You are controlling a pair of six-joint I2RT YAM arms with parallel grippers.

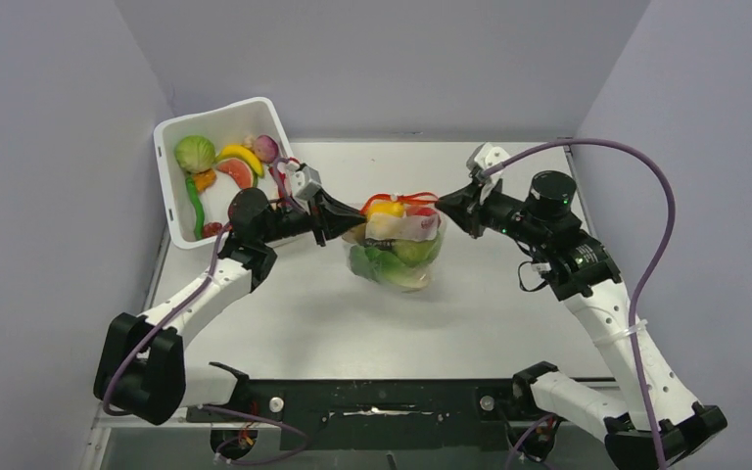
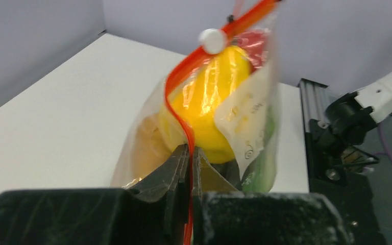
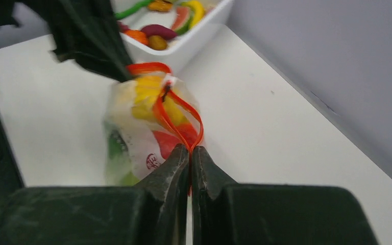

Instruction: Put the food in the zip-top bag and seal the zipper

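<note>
The clear zip bag (image 1: 397, 257) with its red zipper hangs between my grippers, holding yellow, red and green food; a yellow piece (image 2: 206, 97) shows through the plastic near the top. My left gripper (image 1: 360, 217) is shut on the bag's left edge, where the red zipper strip (image 2: 181, 117) runs between its fingertips. My right gripper (image 1: 440, 204) is shut on the opposite end; in the right wrist view the red strip runs down between its fingertips, beyond a loop of zipper (image 3: 199, 122).
A white bin (image 1: 166, 171) of mixed food stands at the back left, behind my left arm. The white table (image 1: 352, 333) is clear around the bag. Grey walls (image 1: 382, 69) enclose the back and sides.
</note>
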